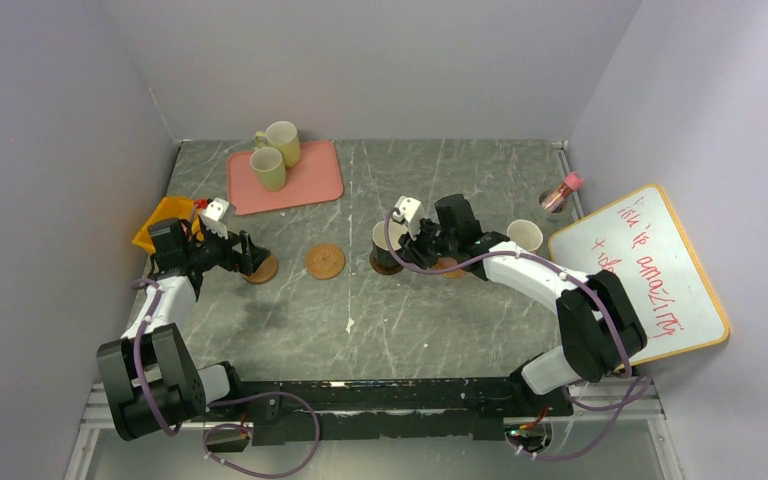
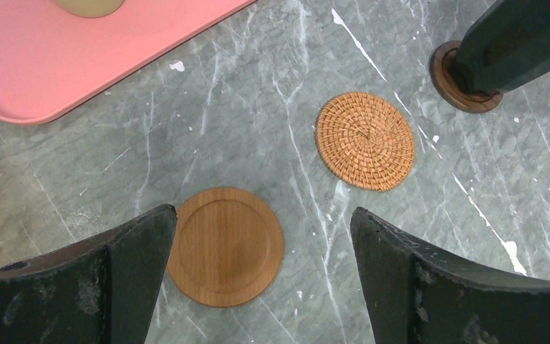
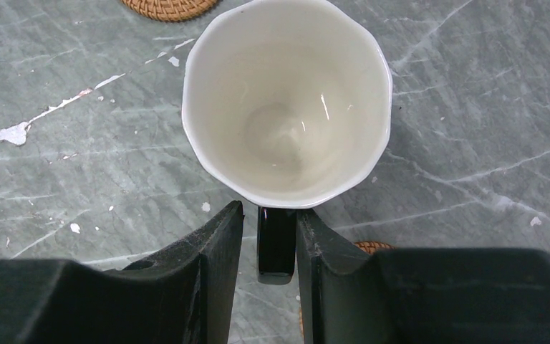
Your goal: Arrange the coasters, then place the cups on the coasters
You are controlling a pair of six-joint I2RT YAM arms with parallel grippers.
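A dark green cup with a white inside stands upright over a dark round wooden coaster. Its base looks to be on that coaster, though the cup hides much of it. My right gripper is shut on the cup's dark handle, one finger on each side. Far to the left, my left gripper stands open above a lighter wooden coaster, holding nothing. A woven coaster lies between the two wooden ones.
Two pale green cups, one near and one behind, stand on a pink tray at the back left. Another woven coaster is partly under my right arm. A white cup stands farther right. The front middle is clear.
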